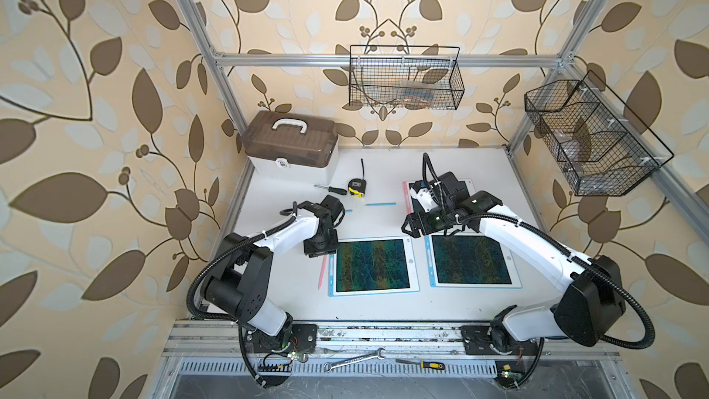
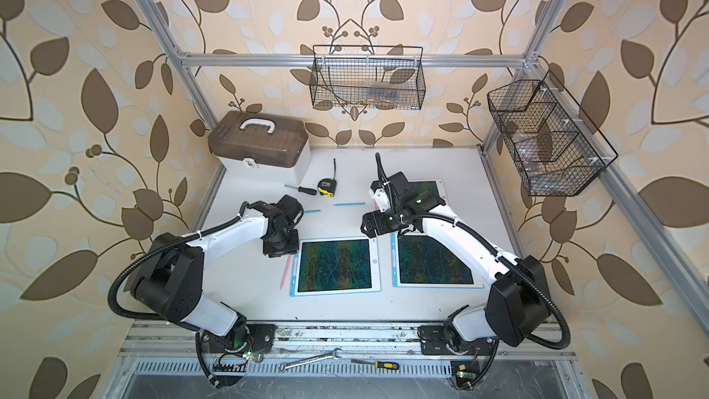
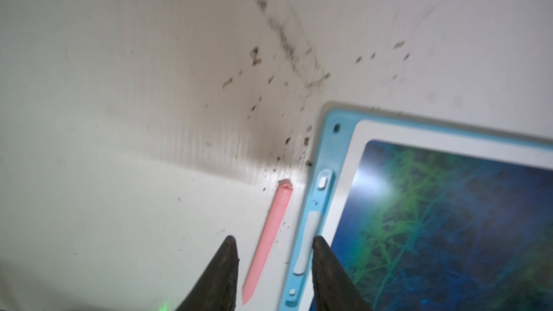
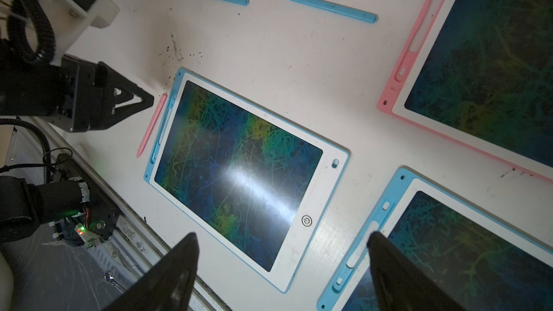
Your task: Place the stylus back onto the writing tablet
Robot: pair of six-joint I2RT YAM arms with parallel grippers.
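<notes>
A pink stylus (image 3: 268,233) lies on the table just left of the blue-framed writing tablet's (image 3: 435,224) slotted edge. My left gripper hangs above it, fingers apart, with nothing between them. My right gripper is over the middle of the table, its fingers part open and empty, looking down on the tablets. A pink-framed tablet (image 4: 481,57) lies behind a second blue tablet (image 4: 443,259) at the right. Two blue styluses (image 4: 328,7) lie behind the left tablet.
A tape measure (image 1: 356,187), screwdriver (image 1: 336,190) and brown-lidded toolbox (image 1: 291,140) sit at the back left. Wire baskets (image 1: 406,81) hang on the rear and right frame. The back middle table is fairly clear.
</notes>
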